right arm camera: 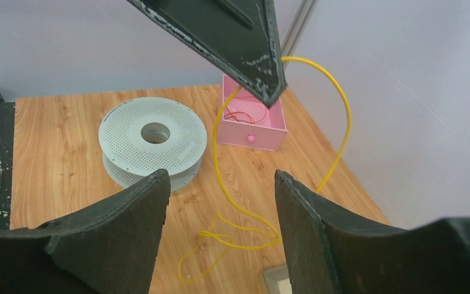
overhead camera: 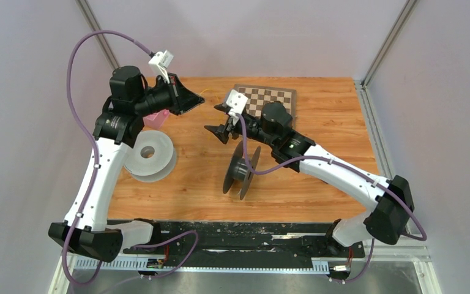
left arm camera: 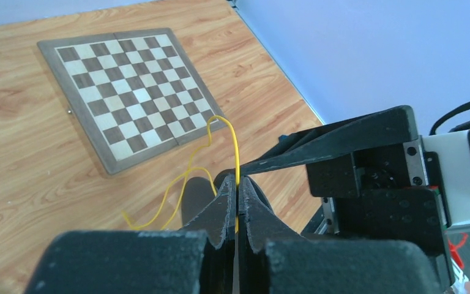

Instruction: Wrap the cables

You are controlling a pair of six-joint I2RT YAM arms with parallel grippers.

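My left gripper is raised over the back of the table, shut on a thin yellow cable. In the left wrist view the cable runs between its closed tips. Two strands hang from the left gripper's dark tip in the right wrist view, and a loose yellow tangle shows below. My right gripper stands open, facing the left one. One strand crosses the view between its fingers, not gripped. A dark spool stands on its rims at mid-table, partly beneath the right arm.
A white spool lies flat on the left, near a pink box holding a reddish cable. The chessboard lies at the back, partly hidden by my right gripper in the top view. The table's front right is mostly clear.
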